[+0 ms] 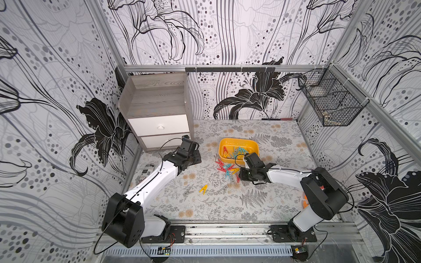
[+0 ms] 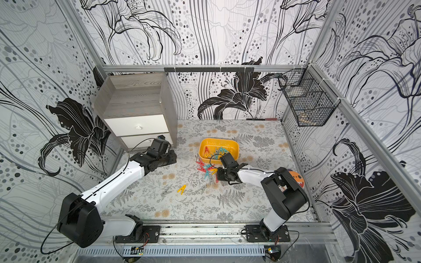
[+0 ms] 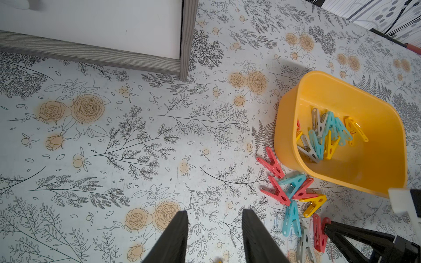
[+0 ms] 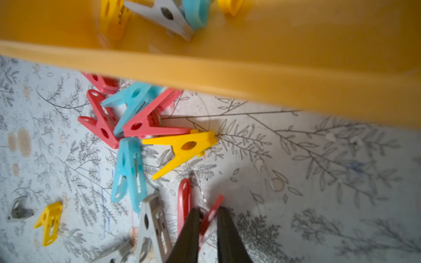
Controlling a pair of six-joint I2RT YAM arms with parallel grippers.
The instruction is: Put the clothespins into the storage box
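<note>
The yellow box [image 3: 350,171] holds several clothespins. Below its near wall a cluster of red, cyan, yellow and grey clothespins [image 4: 179,146] lies on the floor; a yellow one [image 1: 203,189] and a grey one lie apart nearer the front. My right gripper is down at a red clothespin [image 3: 316,232], its fingertips around or against it; whether it grips is unclear. My left gripper hangs open over bare floor, left of the box, nothing between its fingers.
A grey cabinet [image 1: 157,100] with white drawers stands at back left. A wire basket [image 1: 333,100] hangs on the right wall. An orange object [image 2: 296,176] lies at far right. The floor behind the box is clear.
</note>
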